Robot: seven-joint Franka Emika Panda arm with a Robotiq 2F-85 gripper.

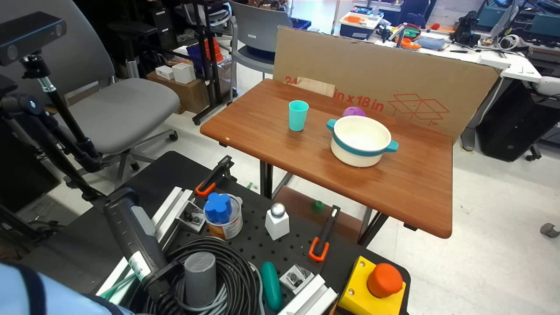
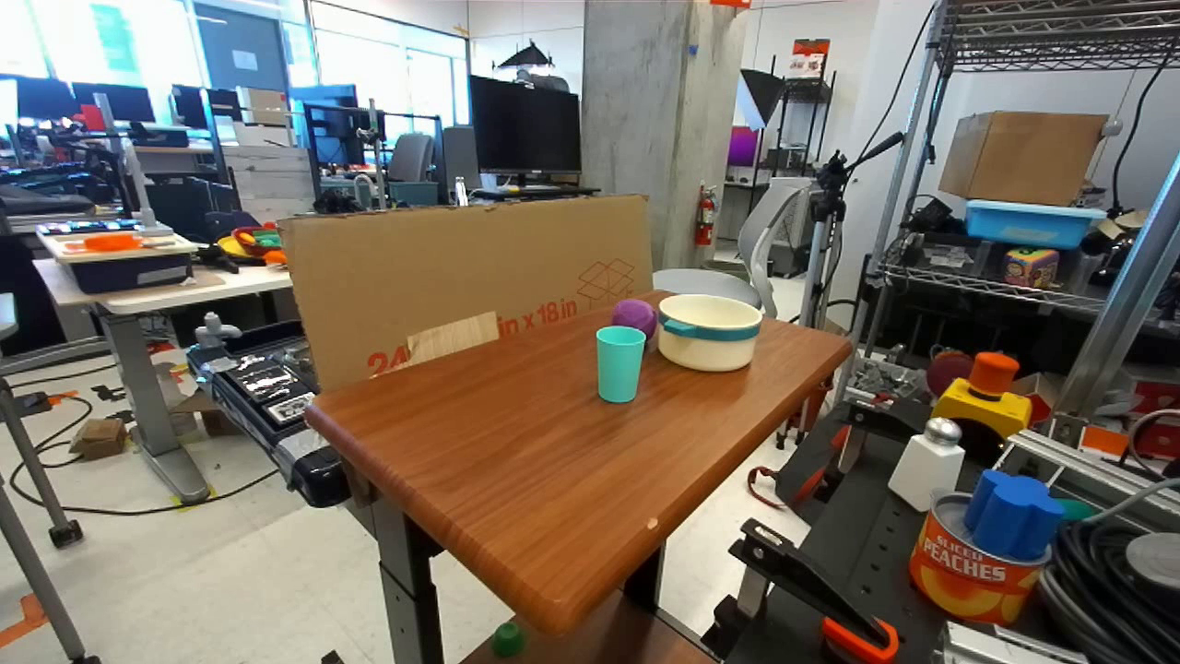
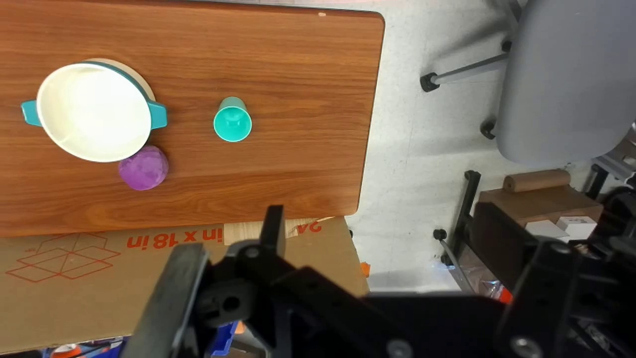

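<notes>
An upright turquoise cup (image 1: 297,115) stands on the brown wooden table (image 1: 262,128). Farther right in the first exterior view is a cream pot (image 1: 357,152) with a teal band and two teal handles; its inside looks empty from above. A round purple object (image 3: 143,168) rests close beside the pot, partly hidden behind it in the first exterior view. My gripper is open at the bottom of the wrist view, with nothing between its fingers. It appears high above and apart from these objects. Neither exterior view shows the gripper.
A cardboard sheet (image 1: 367,78) stands along one long side of the table. Across a gap, a black cart (image 1: 252,225) carries a can, a white shaker, clamps, cables and a yellow box with a red button. Bare tabletop surrounds the cup.
</notes>
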